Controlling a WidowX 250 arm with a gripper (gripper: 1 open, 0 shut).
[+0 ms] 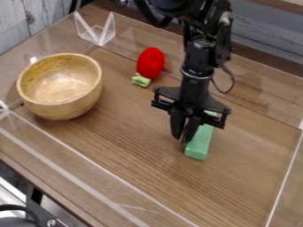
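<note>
The black arm reaches down from the top centre, and its gripper (190, 131) is low over a light green block (199, 144) right of the middle of the wooden table (106, 168). The block lies lengthwise toward the viewer, its far part partly behind the gripper. The fingertips are at the block's left side; whether they grip it is unclear, as is the state of the fingers.
A wide tan bowl (59, 86) sits at the left. A red object (151, 62) and a small pale green piece (140, 80) lie at the back. A clear plastic V-shaped piece (95, 28) stands at the back left. The front is clear.
</note>
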